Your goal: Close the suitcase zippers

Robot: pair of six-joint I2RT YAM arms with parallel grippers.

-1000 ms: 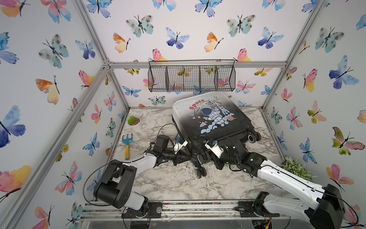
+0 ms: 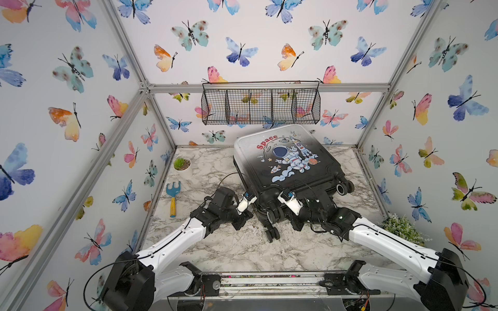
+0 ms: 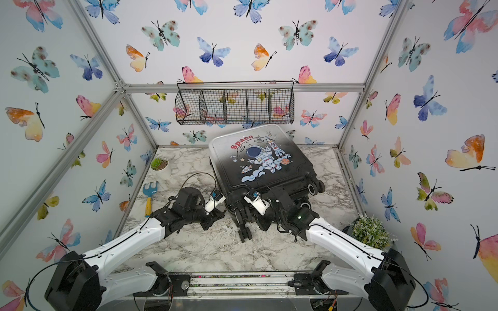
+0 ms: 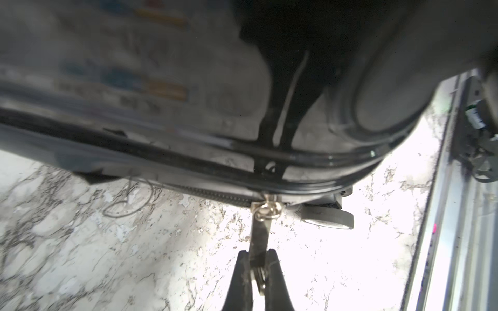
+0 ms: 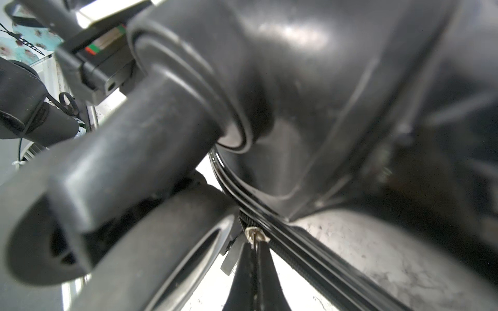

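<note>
The dark suitcase (image 2: 285, 158) with a printed astronaut lies flat, lid shut, at the back of the table. In the left wrist view my left gripper is shut on a metal zipper pull (image 4: 259, 235), which hangs from its slider at the suitcase's edge. Zipper teeth (image 4: 220, 196) run leftward from that slider. Near a wheel, my right gripper is shut, its tips against a metal slider (image 5: 254, 232) on the zipper track (image 5: 306, 273). Whether a pull sits between those fingers is unclear. Both fingertip pairs are hard to make out from above.
Suitcase wheels (image 2: 271, 232) jut out close to both grippers. A blue and yellow fork (image 2: 173, 198) and a small plant pot (image 2: 182, 165) stand left. White flowers (image 2: 403, 229) are at the right, a wire basket (image 2: 261, 106) at the back. The front table is clear.
My left gripper has shifted slightly left, away from the wheels, and its arm's elbow has swung outward to the left. The right arm and the suitcase look almost unmoved.
</note>
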